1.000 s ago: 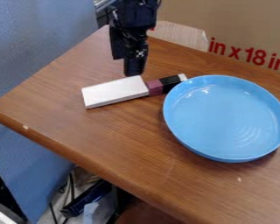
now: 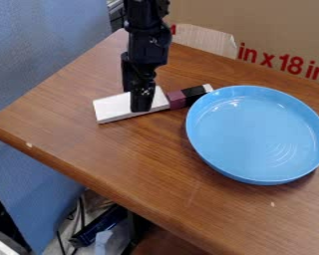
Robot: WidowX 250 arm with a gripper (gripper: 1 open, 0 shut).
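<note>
My black gripper (image 2: 141,92) reaches down from the top centre onto a long bar (image 2: 112,109) with a white body and a maroon and black end, lying on the wooden table. Its fingertips are at the white part, near the maroon section; whether they are open or closed on it is unclear. A light blue plate (image 2: 255,133) lies to the right, beside the bar's dark end.
A cardboard box (image 2: 271,32) with red lettering stands behind the table. The table's bare left and front areas (image 2: 123,159) are clear. Cables and clutter lie below the table edge at the lower left.
My gripper has moved down and slightly left, from above and behind the bar onto its white part. The bar and plate look unmoved.
</note>
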